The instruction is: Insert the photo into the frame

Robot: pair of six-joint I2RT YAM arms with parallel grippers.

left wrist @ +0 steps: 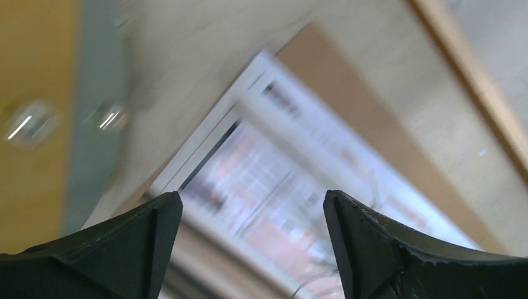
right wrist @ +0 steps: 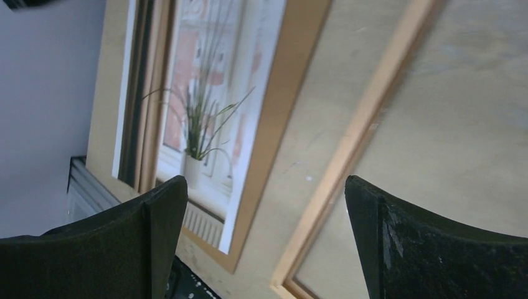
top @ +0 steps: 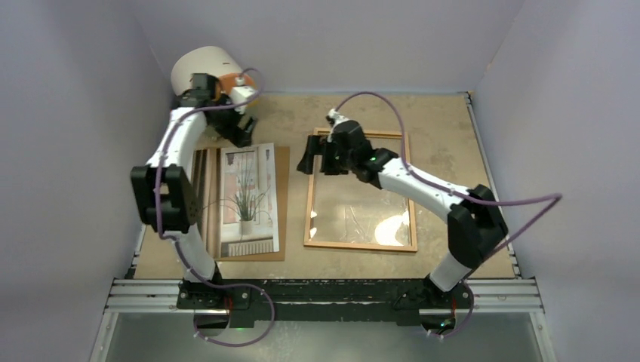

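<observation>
The photo (top: pixel 253 207) of a grassy plant in a white pot lies on a brown board (top: pixel 281 181) at the left, with strips of curtain printed along its left side. The wooden frame (top: pixel 359 245) with its clear pane lies flat right of it. My left gripper hangs above the photo's upper end, part open with nothing visible between its fingers; its wrist view is blurred. My right gripper stands open over the frame's left side, facing the gap between frame and board, holding nothing.
A rounded drawer box (top: pixel 204 64) in orange, yellow and green stands at the back left, partly behind my left arm. Bare table lies right of the frame. Walls close in the sides and back.
</observation>
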